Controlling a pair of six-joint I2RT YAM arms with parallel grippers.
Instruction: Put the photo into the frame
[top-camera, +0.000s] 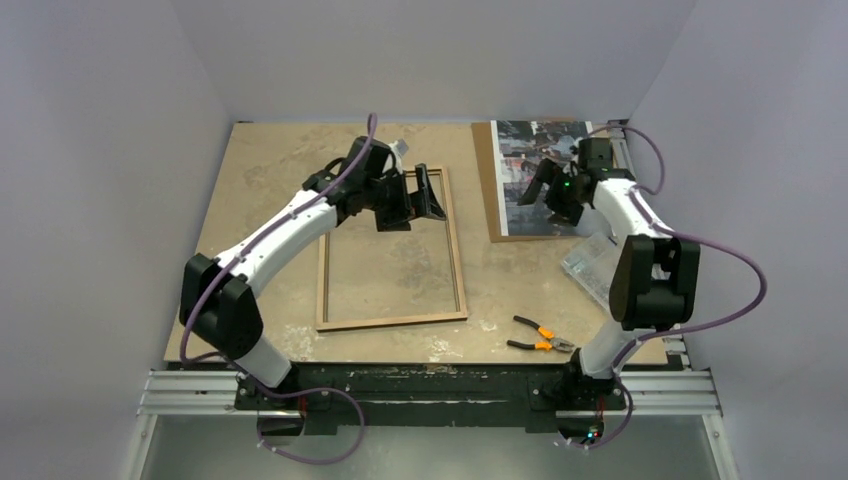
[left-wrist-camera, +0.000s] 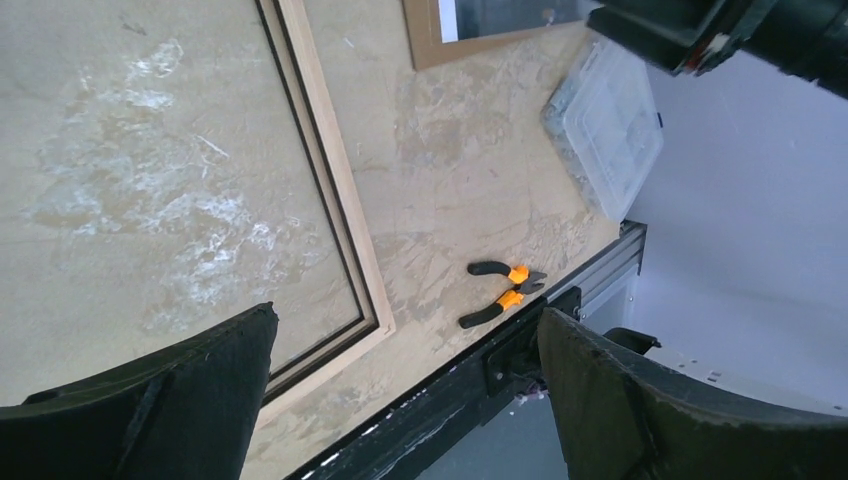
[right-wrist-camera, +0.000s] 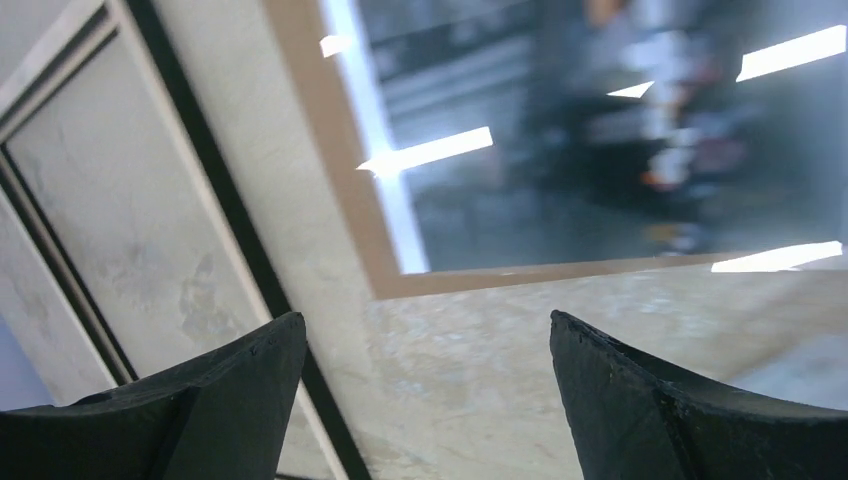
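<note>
An empty wooden frame (top-camera: 456, 280) lies at centre-left of the table, its inner border also in the left wrist view (left-wrist-camera: 350, 230). At the back right a glossy photo (top-camera: 518, 140) with a white border rests on a brown board (top-camera: 484, 170); in the right wrist view the photo (right-wrist-camera: 540, 200) is blurred and reflective. My left gripper (top-camera: 415, 200) hangs open over the frame's back right part, nothing between its fingers. My right gripper (top-camera: 548, 190) is open above the photo, fingers apart and empty.
A clear plastic box (top-camera: 585, 265) sits at the right edge, and orange-handled pliers (top-camera: 540, 340) lie at the front right. Walls close in the back and sides. The table's left part is clear.
</note>
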